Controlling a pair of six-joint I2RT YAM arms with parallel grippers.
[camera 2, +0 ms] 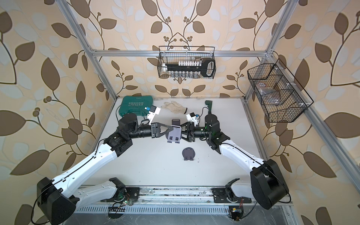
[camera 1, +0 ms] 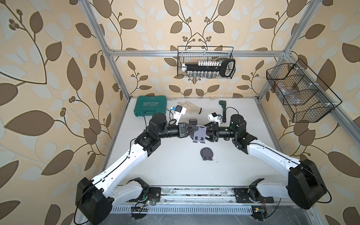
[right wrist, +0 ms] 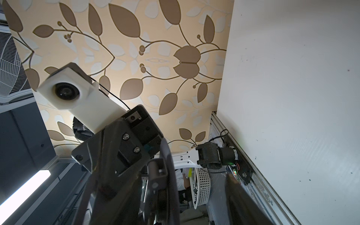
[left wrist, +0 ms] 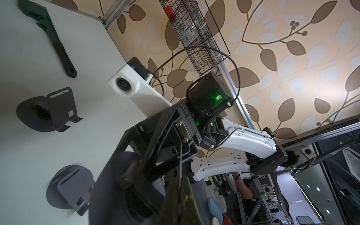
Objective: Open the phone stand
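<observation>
A grey phone stand (camera 1: 199, 135) is raised at the tips of my left gripper (camera 1: 195, 128), which is shut on it; only its thin edge can lie between the fingertips. My right gripper (camera 1: 209, 131) is open at the stand's right side, very close to it; whether it touches cannot be told. In the left wrist view the raised stand's round base (left wrist: 108, 191) fills the lower middle. A second stand (left wrist: 63, 112) stands at mid-table behind, its plate tilted up from the base. A third stand (camera 1: 206, 153) lies on the table in front.
A green case (camera 1: 150, 105), a pale glove (camera 1: 189, 107) and a green tool (camera 1: 223, 110) lie along the back of the white table (camera 1: 255, 127). Wire baskets (camera 1: 206, 69) hang on the frame. The table's sides are clear.
</observation>
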